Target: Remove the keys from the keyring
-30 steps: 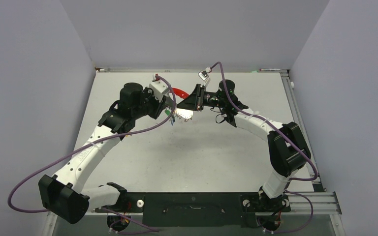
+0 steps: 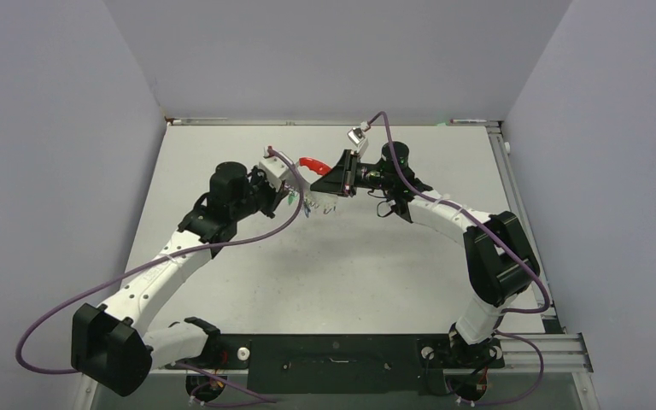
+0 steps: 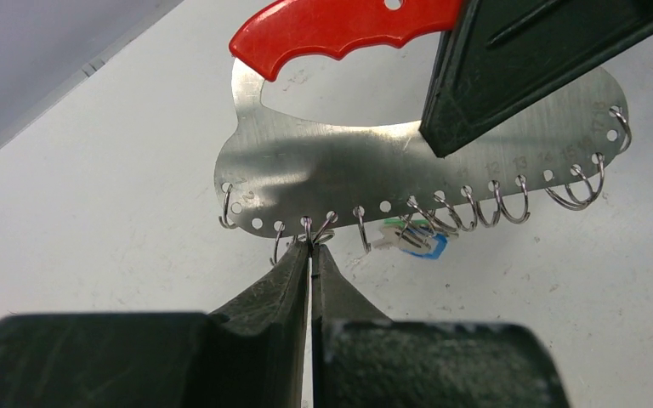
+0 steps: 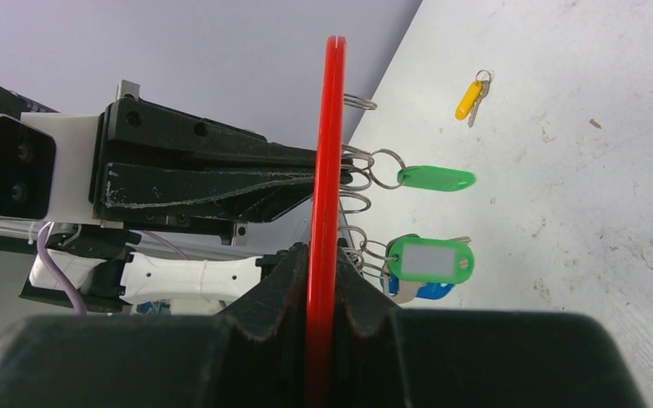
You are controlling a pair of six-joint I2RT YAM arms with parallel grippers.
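A steel key holder plate (image 3: 323,161) with a red handle (image 3: 349,30) and a row of split rings hangs in the air; my right gripper is shut on it. Green tags (image 4: 429,259) (image 4: 436,177) and a blue tag (image 3: 425,246) with keys hang from the rings. My left gripper is shut, its tips at a ring on the plate's lower edge; whether the ring is between them is unclear.
A yellow-tagged key (image 4: 469,99) lies on the white table (image 4: 578,170). The front of the table is clear. Walls stand at the sides and back.
My left arm has moved slightly toward the front of the table since a second ago. The plate and right gripper have shifted very little.
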